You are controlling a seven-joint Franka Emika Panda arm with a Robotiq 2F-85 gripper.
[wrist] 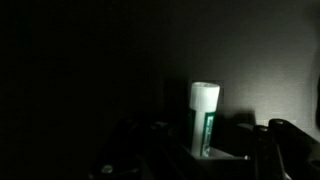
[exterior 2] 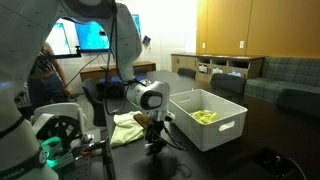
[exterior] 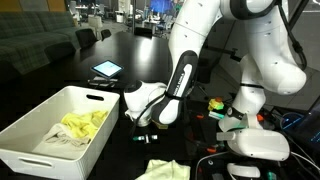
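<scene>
A white marker with a green label (wrist: 203, 112) shows in the wrist view, between my gripper's fingers at the lower middle of the frame. My gripper (exterior: 143, 128) is low over the tabletop, just to the right of the white box, and its fingers are down close to the marker. The fingers look shut, and I see the marker held between them; the lower end of the marker is lost behind the dark fingers. From the other side, the gripper (exterior 2: 155, 145) is near the table surface, and the marker is hard to make out there.
A white box (exterior: 28, 158) holding yellow and pale cloths (exterior: 85, 124) stands left of the gripper. A pale yellow cloth (exterior: 167, 170) lies in front of it. Behind are a tablet (exterior: 107, 69) and a cable. Table space at the back is otherwise clear.
</scene>
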